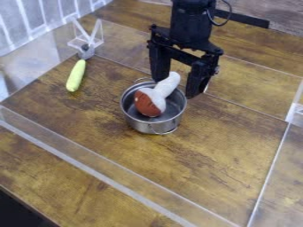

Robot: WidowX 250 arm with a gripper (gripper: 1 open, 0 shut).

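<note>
A steel pot (167,117) sits near the middle of the wooden table, holding a red-brown item with a white top (151,100). Just above and behind it is my black gripper (185,69), its two fingers apart, one either side over the pot's far part, with nothing clearly held between them.
A pale green elongated object (76,75) lies at the left, below a small white and grey item (87,37). A black strip shows behind the gripper at the right. The front and right of the wooden table (213,177) are clear.
</note>
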